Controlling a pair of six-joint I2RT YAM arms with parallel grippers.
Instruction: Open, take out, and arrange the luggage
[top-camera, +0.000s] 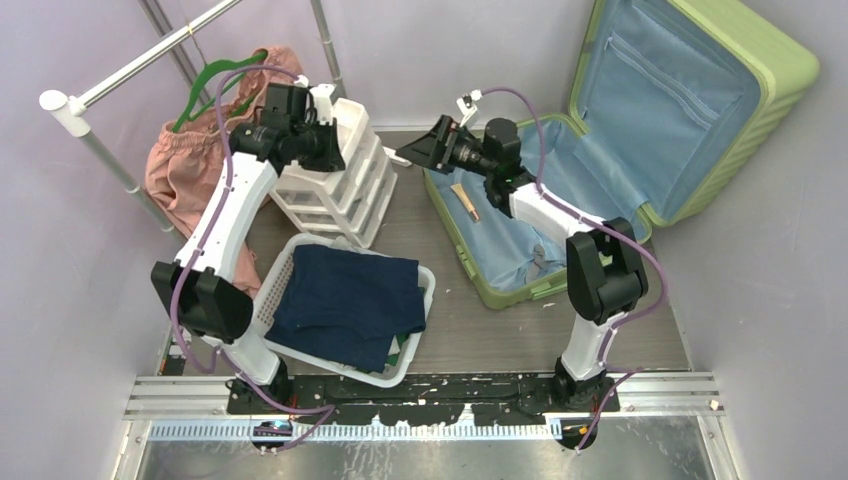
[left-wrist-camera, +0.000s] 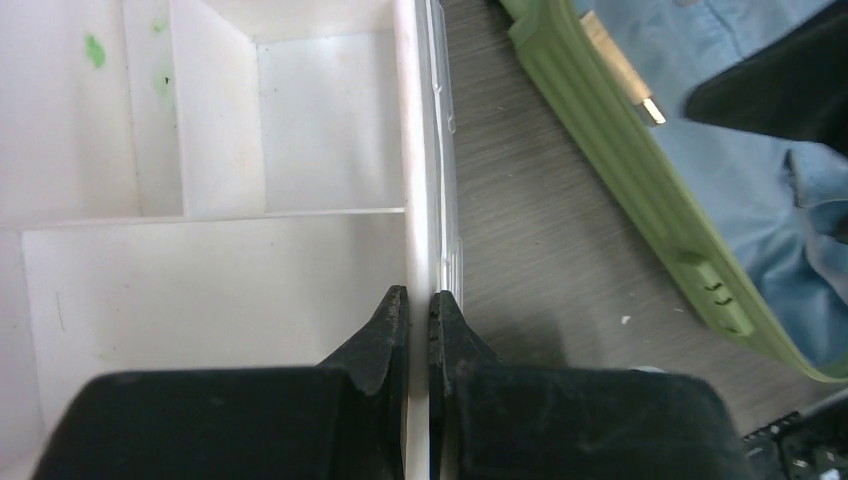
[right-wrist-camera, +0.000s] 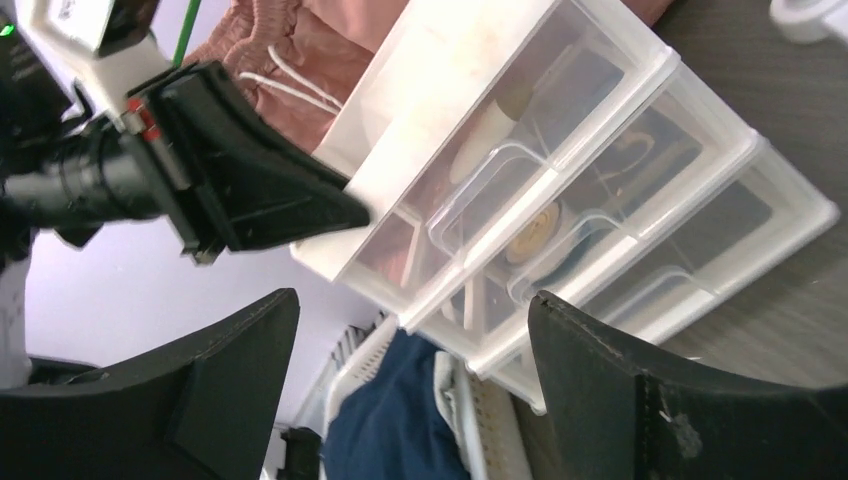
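My left gripper (top-camera: 326, 160) is shut on the pale rim (left-wrist-camera: 418, 250) of the white drawer organizer (top-camera: 338, 210); in the left wrist view its top compartments look largely empty. In the right wrist view, items show through its clear drawer fronts (right-wrist-camera: 540, 230). My right gripper (top-camera: 425, 148) is open, right of the organizer, over the back-left corner of the open green suitcase (top-camera: 483, 285). The suitcase's blue lining holds a small tan tube (top-camera: 465, 202).
A basket (top-camera: 425, 310) with navy cloth (top-camera: 345, 300) lies at the front. A pink garment (top-camera: 180, 180) on a green hanger hangs from the rack (top-camera: 150, 46) at left. Bare floor separates organizer and suitcase.
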